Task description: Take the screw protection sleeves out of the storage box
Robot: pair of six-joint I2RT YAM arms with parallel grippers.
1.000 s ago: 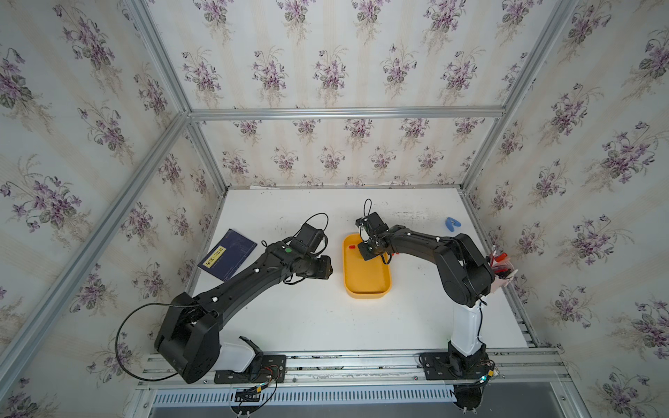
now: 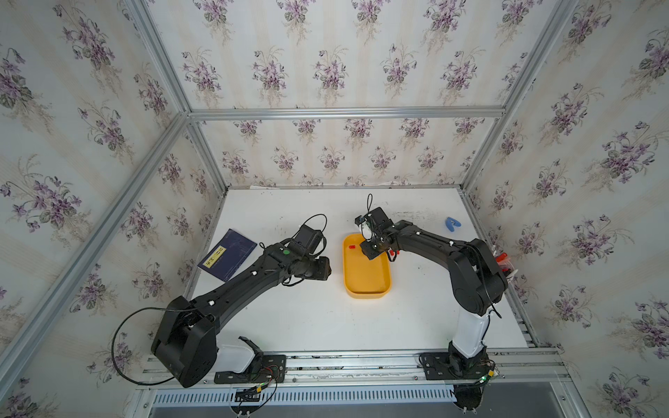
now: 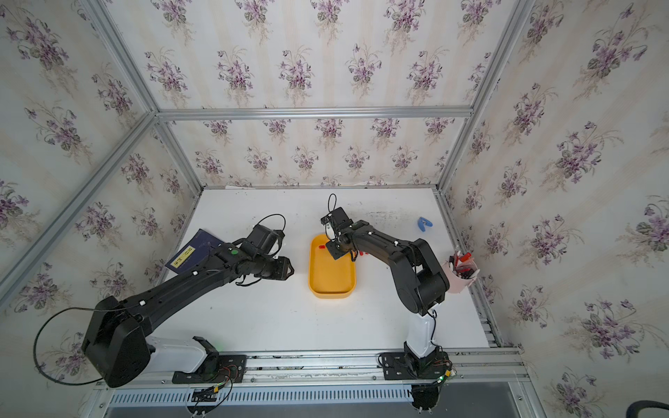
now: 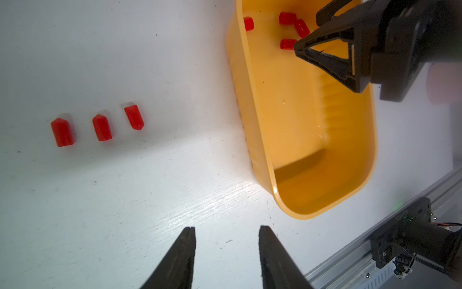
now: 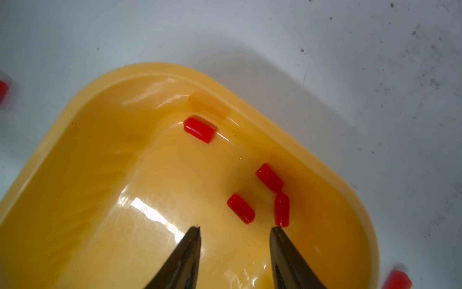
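Observation:
Several red sleeves lie on the floor of the yellow storage box (image 5: 96, 89): one sleeve (image 5: 199, 130) by itself near the wall, the others close together, such as the sleeve (image 5: 240, 208) just beyond my right fingertips. My right gripper is over the box, fingers apart, with nothing between them. Outside, three red sleeves lie in a row on the table, among them the middle sleeve (image 4: 102, 127). A red sleeve (image 5: 398, 278) also rests outside the box, cut off by the right wrist view's edge. Left of the box, my left gripper hangs over bare table, open and empty.
A dark blue book (image 2: 228, 254) with a yellow label lies at the table's left. A blue object (image 2: 452, 223) is at the back right, and a pink container (image 3: 460, 273) stands at the right edge. The front of the table is clear.
Over the last second the right arm has shifted slightly right, its gripper staying over the box's back part. The left arm has barely moved.

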